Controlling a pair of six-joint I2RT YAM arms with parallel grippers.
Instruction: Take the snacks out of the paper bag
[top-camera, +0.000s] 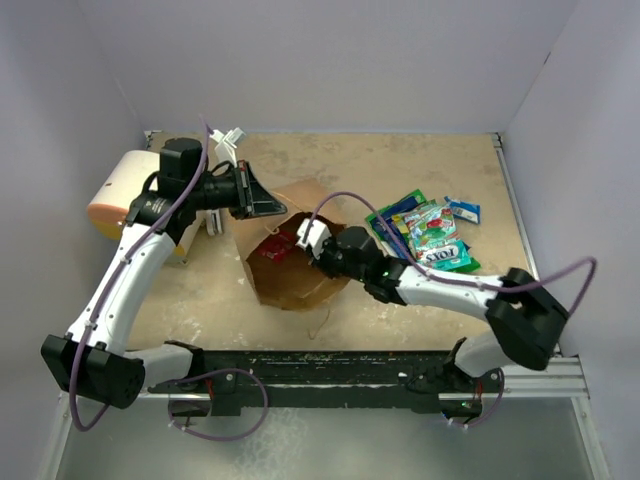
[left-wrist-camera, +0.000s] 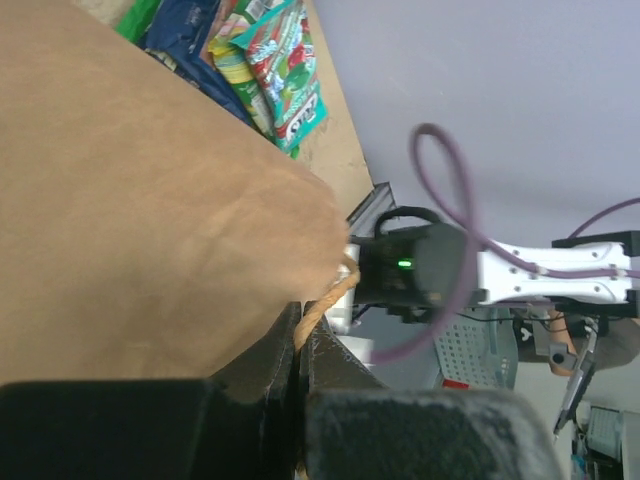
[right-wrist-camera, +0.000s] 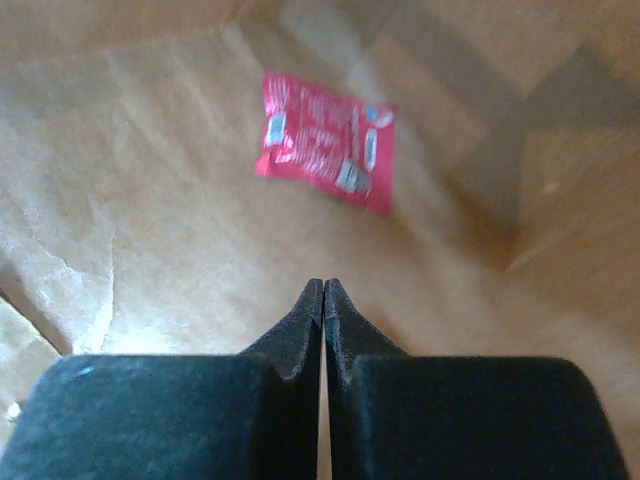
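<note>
The paper bag (top-camera: 300, 290) lies open toward the front, with a pink-red snack packet (right-wrist-camera: 325, 140) inside it on the kraft paper. My left gripper (top-camera: 275, 205) is shut at the bag's upper edge, on a twisted paper handle (left-wrist-camera: 320, 310) that runs between its fingers. My right gripper (top-camera: 316, 255) is at the bag's mouth; in the right wrist view it is shut with nothing between its fingertips, pointing toward the pink packet.
A pile of snack packets (top-camera: 430, 230) lies to the right of the bag, with a small blue packet (top-camera: 463, 210) beside it. A cream rounded object (top-camera: 130, 180) sits at the far left. Walls border the table at back and sides.
</note>
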